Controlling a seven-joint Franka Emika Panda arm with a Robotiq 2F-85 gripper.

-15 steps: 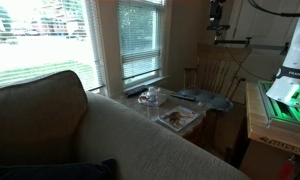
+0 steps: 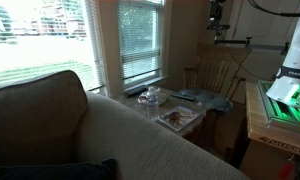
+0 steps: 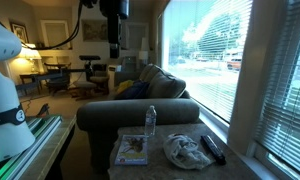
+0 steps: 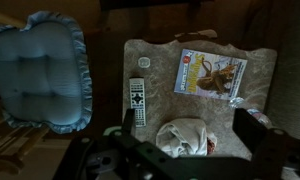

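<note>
High above a small stone-topped table (image 4: 160,75), my gripper hangs with its dark fingers spread wide at the lower edge of the wrist view, nothing between them. A flat case or booklet with a picture cover (image 4: 209,74) lies on the table. Beside it is a crumpled white cloth (image 4: 182,135), below the gap between the fingers in that view. A remote (image 4: 137,101) rests near one edge. Exterior view 2 shows a clear bottle (image 3: 150,121) upright behind the booklet, and the gripper (image 3: 114,48) well above everything.
A sofa (image 3: 160,88) stands against the table's far side in exterior view 2. Windows with blinds (image 2: 140,40) run alongside. A chair with a blue cushion (image 4: 42,72) is close by. The robot's own bench (image 2: 275,125) is at the right.
</note>
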